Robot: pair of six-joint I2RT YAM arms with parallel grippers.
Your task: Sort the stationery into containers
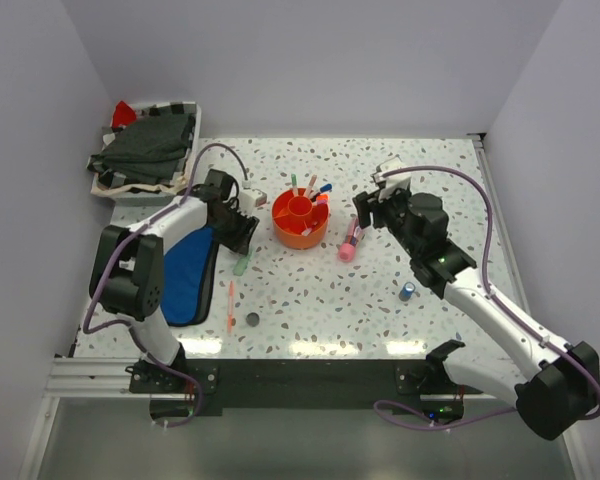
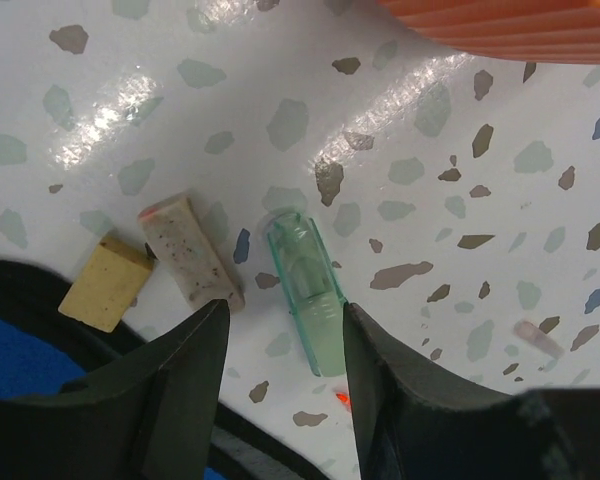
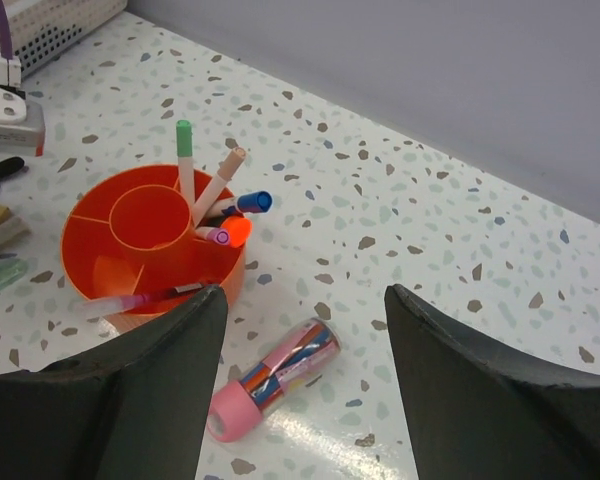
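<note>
An orange round holder (image 1: 313, 234) holds several pens and markers. My left gripper (image 1: 245, 232) hangs open above a green translucent item (image 2: 319, 330), with a whitish eraser (image 2: 190, 250) and a yellow block (image 2: 105, 282) beside it. My right gripper is open, right of the holder, with nothing between its fingers. Below it in the right wrist view lies a pink-capped cylinder (image 3: 275, 375). An orange stick (image 1: 230, 305), a dark disc (image 1: 252, 319) and a small blue object (image 1: 406, 291) lie loose on the table.
A blue, black-edged pouch (image 1: 180, 280) lies at the left. A white basket (image 1: 192, 150) with dark cloth stands at the back left. The table's back right and front middle are largely clear.
</note>
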